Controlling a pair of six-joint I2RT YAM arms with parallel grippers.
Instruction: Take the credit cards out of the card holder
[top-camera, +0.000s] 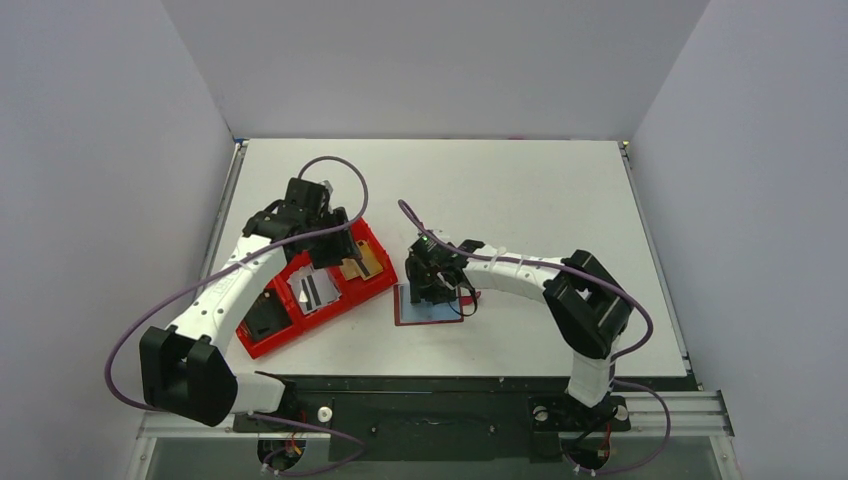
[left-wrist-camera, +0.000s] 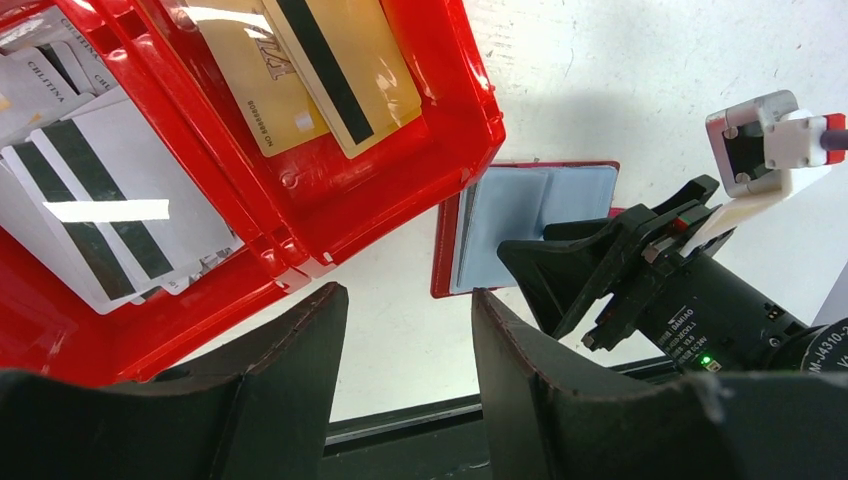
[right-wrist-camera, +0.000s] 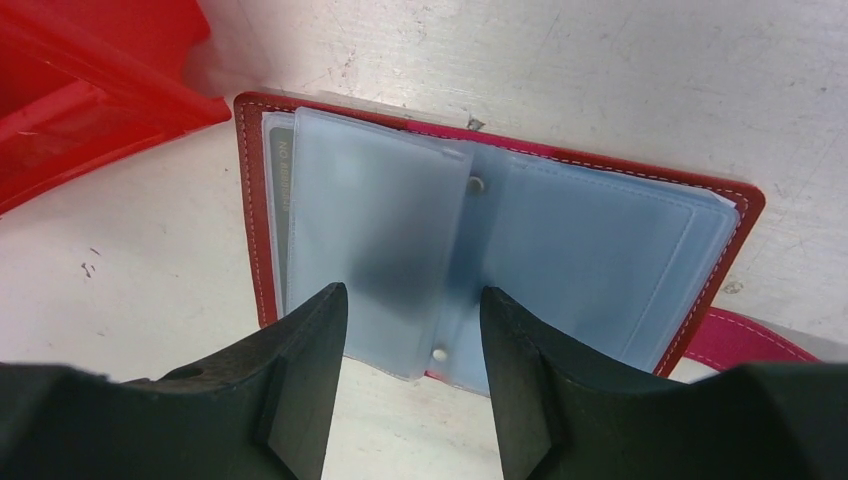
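The open card holder (right-wrist-camera: 252, 200), red-edged with clear blue-grey sleeves (right-wrist-camera: 590, 270), lies flat on the white table, a card showing at its left side. My right gripper is open right over it, fingertips low over the sleeves near the middle; whether they touch is unclear. My left gripper stands open above the red tray's (top-camera: 335, 306) right end, empty, with the holder and right gripper visible ahead of it in the left wrist view.
The red compartment tray holds gold cards (left-wrist-camera: 355, 75) and silver-white cards (left-wrist-camera: 120, 200); a dark compartment (top-camera: 262, 318) is at its left end. The back and right of the table are clear.
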